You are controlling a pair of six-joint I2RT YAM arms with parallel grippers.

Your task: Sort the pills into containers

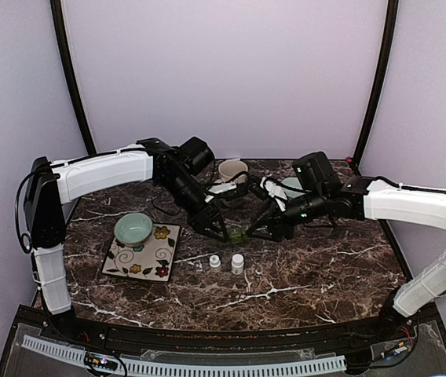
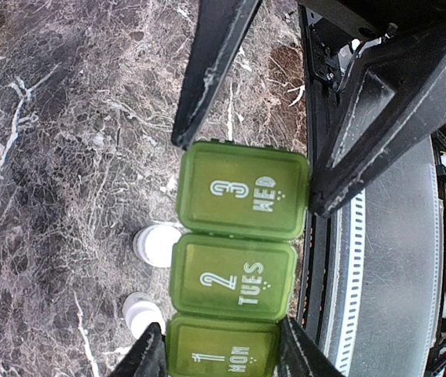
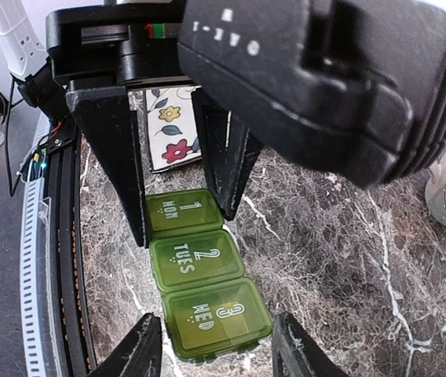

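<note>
A green pill organizer (image 1: 235, 234) hangs above the table between both grippers, its MON, TUES and WED lids (image 2: 242, 190) closed. My left gripper is shut on its MON end. My right gripper is part open at the WED end; in the left wrist view its fingertips flank that compartment's upper part, and whether both touch it is unclear. Two white pill bottles (image 1: 238, 263) (image 1: 214, 262) stand on the table below.
A green bowl (image 1: 133, 228) sits on a floral tray (image 1: 162, 253) at the left. A cup (image 1: 233, 166) and another pale dish (image 1: 293, 184) are at the back. The front right is clear.
</note>
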